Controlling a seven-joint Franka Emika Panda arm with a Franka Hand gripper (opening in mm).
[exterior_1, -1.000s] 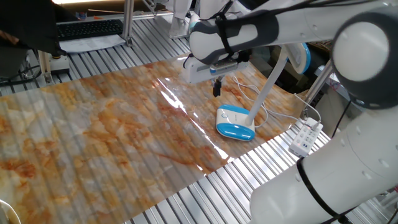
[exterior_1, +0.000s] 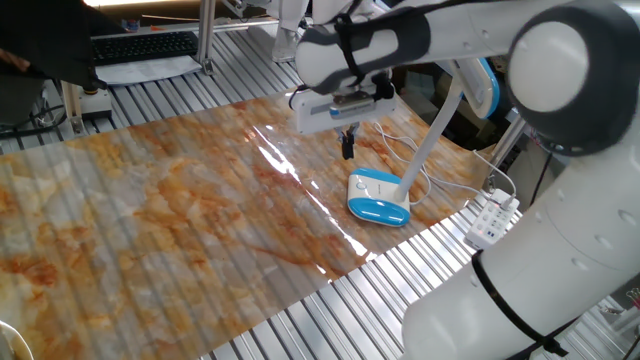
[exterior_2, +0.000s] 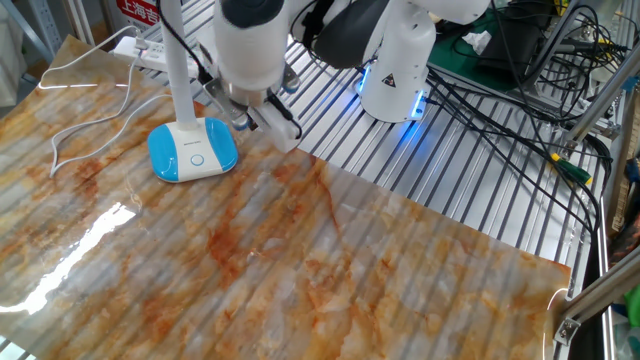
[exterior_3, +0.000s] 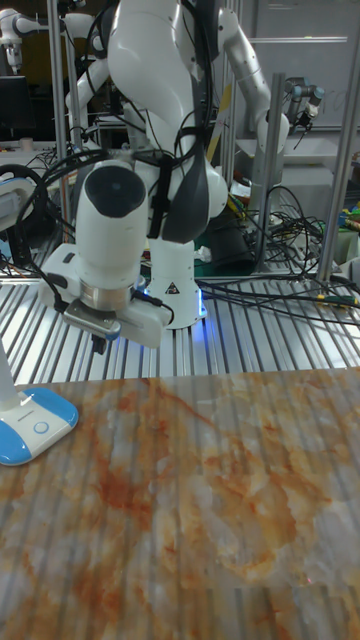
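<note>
A white and blue desk lamp stands upright on the marbled sheet, its base (exterior_1: 379, 197) near the sheet's edge in exterior view 1. The lamp's base (exterior_2: 193, 150) also shows in exterior view 2, and part of its base (exterior_3: 38, 426) at the left of exterior view 3. My gripper (exterior_1: 347, 147) hangs with its dark fingertips pointing down, close to the lamp and apart from its base. In exterior view 3 the gripper (exterior_3: 98, 346) is left of the arm's base, above the slatted table. The fingers overlap from these angles, so their gap is hidden. No object shows held.
The marbled sheet (exterior_1: 150, 220) is otherwise bare, with wide free room. A white power strip (exterior_1: 492, 219) lies beside the lamp, and white cables (exterior_2: 72, 130) loop around there. Black cables (exterior_2: 520, 150) lie on the slatted table by my base.
My arm's elbow and wrist have shifted slightly left in exterior view 1. The fingertips stay in nearly the same place, and the lamp has not moved.
</note>
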